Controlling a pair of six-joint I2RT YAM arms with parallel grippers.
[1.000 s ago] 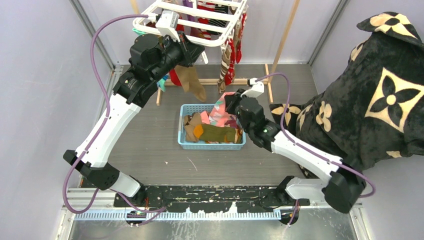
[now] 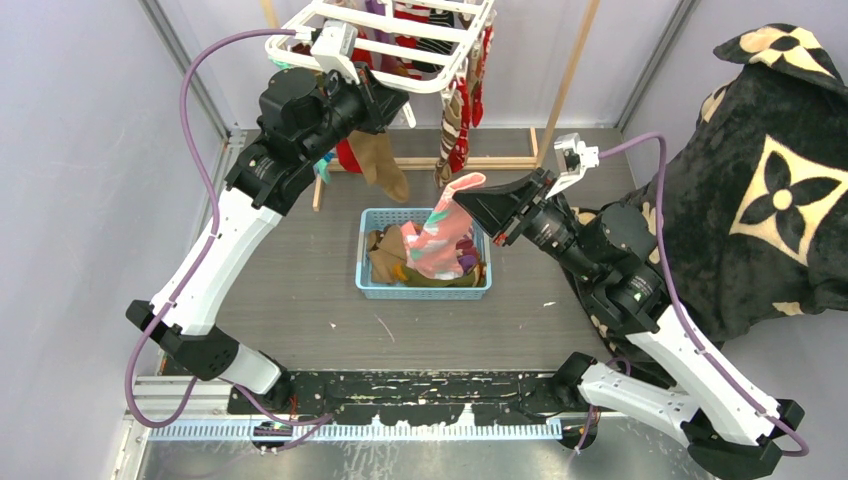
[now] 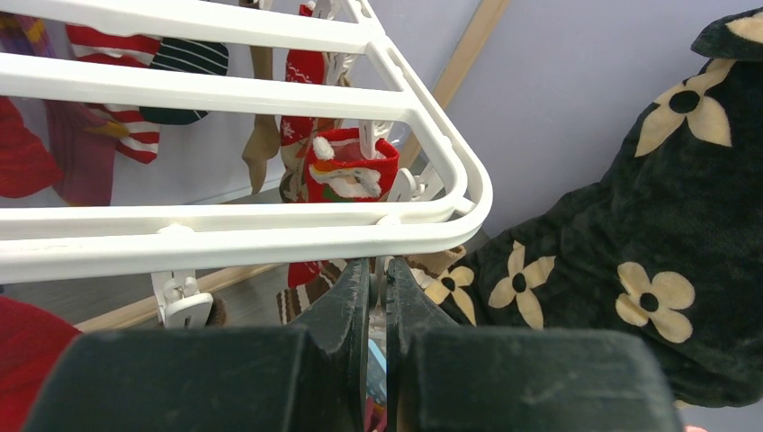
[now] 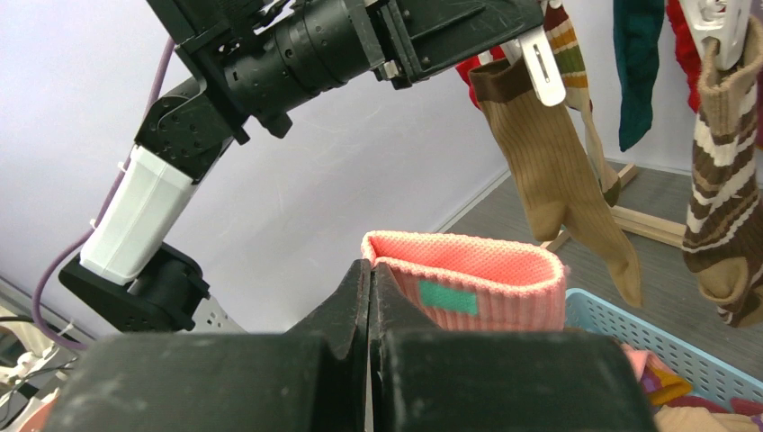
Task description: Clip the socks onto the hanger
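Observation:
The white hanger (image 2: pixel 450 90) (image 3: pixel 270 252) holds hanging socks, among them a brown sock (image 2: pixel 375 160) (image 4: pixel 540 153) and a striped one (image 4: pixel 729 180). My left gripper (image 2: pixel 390 105) is shut at the hanger's near bar, on what seems part of the hanger, largely hidden. My right gripper (image 2: pixel 465 200) is shut on the rim of a pink sock (image 2: pixel 440 230) (image 4: pixel 468 297), whose opening shows in the right wrist view, above the blue basket (image 2: pixel 420 291) of loose socks.
A dark flowered blanket (image 2: pixel 730 220) fills the right side, close to my right arm. Wooden stand rails (image 2: pixel 500 162) lie behind the basket. Bare floor shows either side of the basket.
My right arm has risen toward the camera and shifted, lifting the pink sock further out of the basket. The left arm has stayed still.

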